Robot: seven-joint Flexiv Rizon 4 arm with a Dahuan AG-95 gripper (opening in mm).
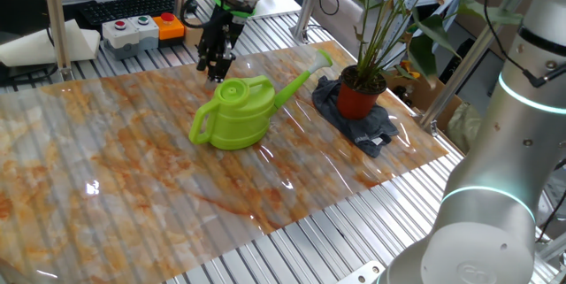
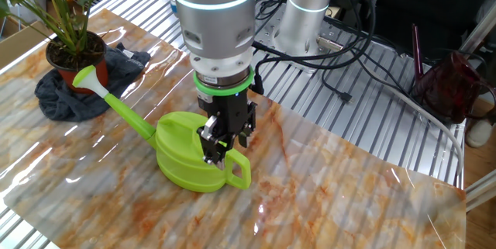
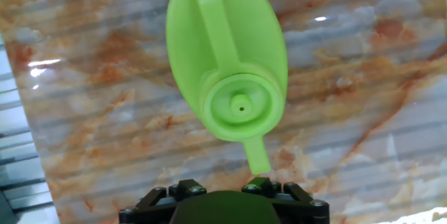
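Note:
A light green watering can [image 1: 239, 125] stands upright on the marbled sheet, its spout toward the potted plant. In the second exterior view, the can [image 2: 190, 152] has its handle [image 2: 240, 173] on the right, close to my gripper [image 2: 228, 150]. My black gripper [image 1: 216, 70] points down on the far side of the can in the first exterior view. From the wrist, the can's round lid [image 3: 241, 107] and handle [image 3: 257, 155] lie ahead of my gripper. Its fingers [image 3: 187, 188] are spread, and nothing shows between them. The fingertips are partly hidden by the dark green dome in front.
The potted plant [image 1: 356, 100] sits on a dark cloth [image 1: 376, 129] near the spout. Control boxes [image 1: 131, 38] and a keyboard [image 1: 128, 6] lie behind the sheet. A dark red pitcher [image 2: 449, 86] stands off to one side. Much of the marbled sheet [image 1: 88, 160] is clear.

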